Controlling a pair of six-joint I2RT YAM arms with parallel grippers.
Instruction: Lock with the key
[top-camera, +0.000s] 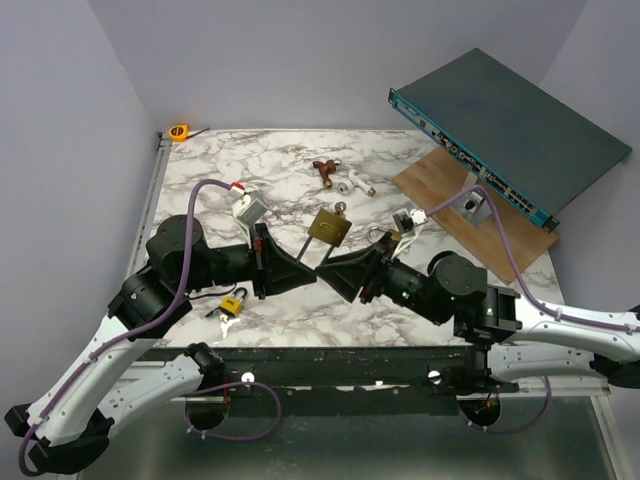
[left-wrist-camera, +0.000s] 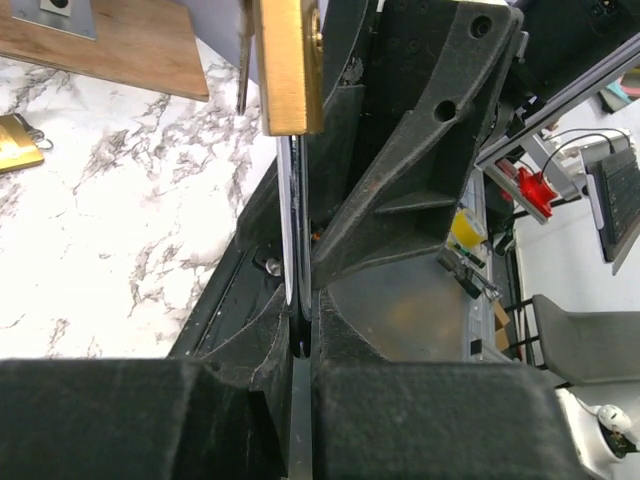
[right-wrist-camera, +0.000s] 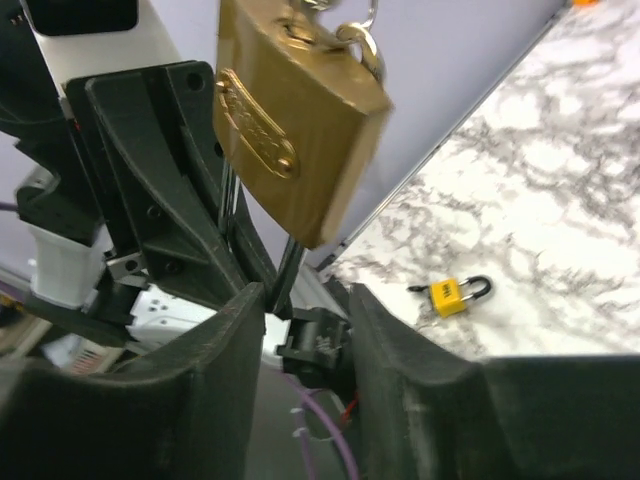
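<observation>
A brass padlock (top-camera: 329, 227) with keys at its top hangs upside down from my left gripper (top-camera: 290, 270), which is shut on its long shackle. In the left wrist view, the shackle (left-wrist-camera: 295, 220) runs down between those fingers. My right gripper (top-camera: 338, 278) is just below and right of the padlock body, near the shackle. In the right wrist view the brass body (right-wrist-camera: 290, 130) is above the dark, blurred right fingers, which stand apart with no padlock body between them.
A small yellow padlock (right-wrist-camera: 448, 298) lies on the marble table at the front left. Pipe fittings (top-camera: 325, 170) lie at the back middle. A wooden board (top-camera: 425, 185) with a large flat rack unit (top-camera: 510, 125) occupies the right side.
</observation>
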